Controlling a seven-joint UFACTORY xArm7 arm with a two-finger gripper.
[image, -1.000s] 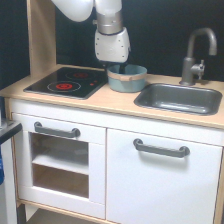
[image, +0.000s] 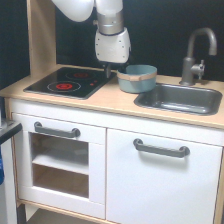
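A grey-blue pot (image: 137, 82) stands upright on the wooden counter, between the black stove top and the sink. Its interior is partly visible from above. The white arm reaches down from the top, and its gripper (image: 108, 72) is at the pot's left side, close to the rim. The dark fingers are small against the dark wall, so whether they are open or shut, or touch the pot, cannot be made out.
The stove top (image: 73, 83) with red rings lies left of the pot, clear. To the right is a sink (image: 180, 98) with a grey faucet (image: 190, 62). Below are an open-fronted oven (image: 62, 160) and a closed white cabinet door (image: 147, 185).
The pot has shifted to the right along the counter, towards the sink. The gripper has come slightly lower and is now at the pot's left side instead of over its rim.
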